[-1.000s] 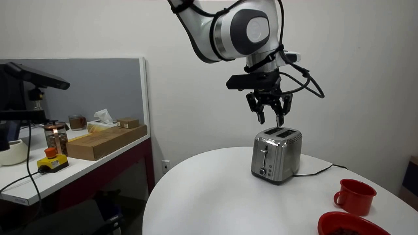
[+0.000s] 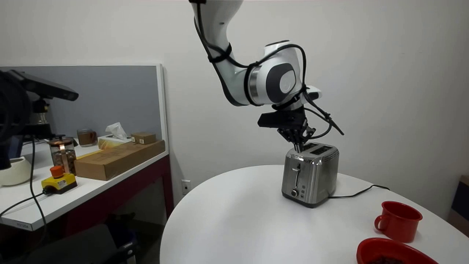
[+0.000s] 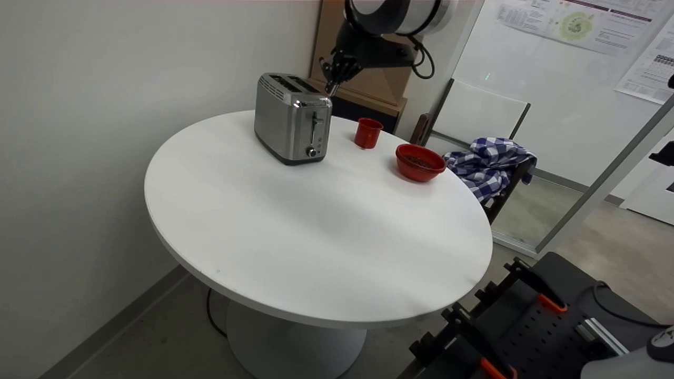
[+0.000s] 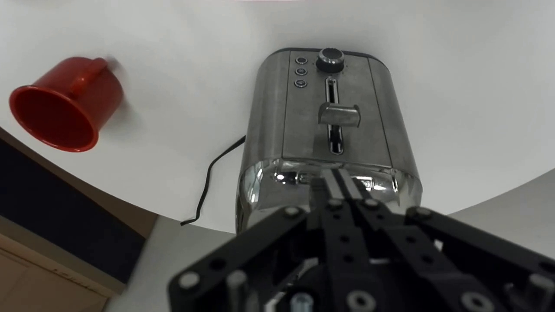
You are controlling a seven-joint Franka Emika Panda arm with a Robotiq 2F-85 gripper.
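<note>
A silver toaster (image 2: 310,173) stands upright on the white round table (image 3: 253,252). Its lever (image 4: 341,114) sits high on the front panel, above the round knob (image 4: 330,60). My gripper is shut, its two fingertips side by side and nothing visible between them. In exterior view 1 the fingertips are just over the toaster's top, near the front edge on the lever side. Whether they touch the metal I cannot tell. The top slots (image 3: 287,83) look empty in exterior view 2.
A red mug (image 2: 399,221) and a red bowl (image 3: 420,162) with dark bits inside stand on the table beside the toaster. A black cord (image 2: 360,192) trails from the toaster. The wall (image 3: 126,76) is close behind. Much of the tabletop is bare.
My gripper was open and higher above the toaster a second ago. It has come down toward the toaster's front edge and shut. The toaster, mug and bowl have not moved.
</note>
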